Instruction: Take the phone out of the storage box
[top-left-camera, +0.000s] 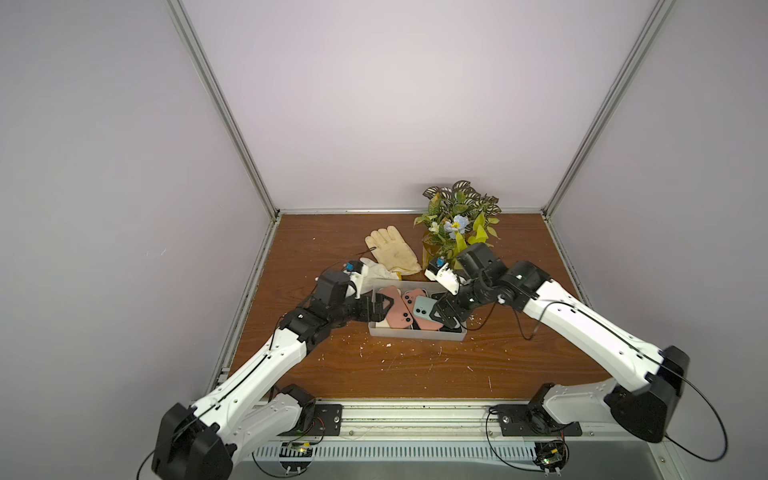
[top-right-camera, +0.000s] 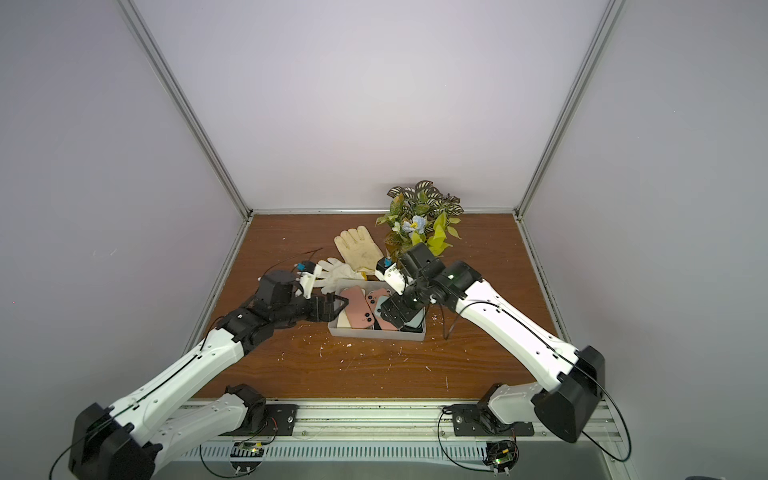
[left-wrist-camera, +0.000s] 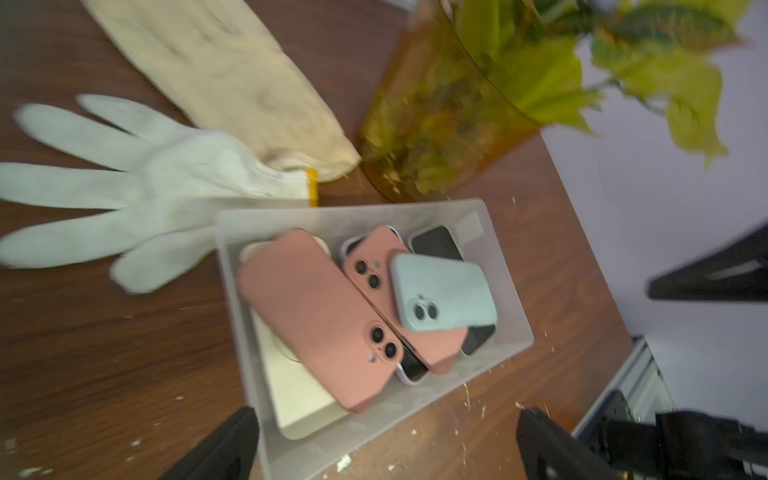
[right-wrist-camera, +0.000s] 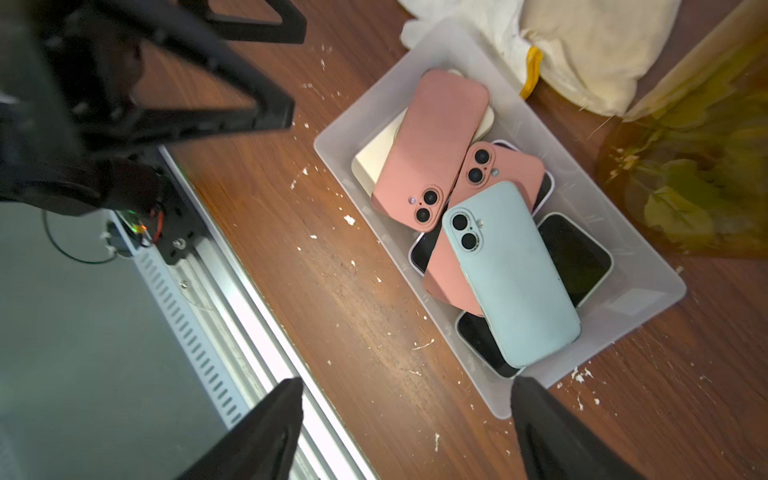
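A translucent grey storage box (right-wrist-camera: 644, 292) holds several phones: a pink one (right-wrist-camera: 428, 136) at its left, another pink one (left-wrist-camera: 376, 284), a light blue one (right-wrist-camera: 512, 272) on top at the right, plus dark and cream ones partly covered. My left gripper hangs open over the box's left end, nothing between its fingers. My right gripper hovers over the right end near the blue phone, fingers apart with nothing between them.
A cream glove (top-left-camera: 392, 248) and a white glove (left-wrist-camera: 160, 184) lie behind the box. A vase of plants (left-wrist-camera: 432, 128) stands close behind its right end. The table's front strip is clear.
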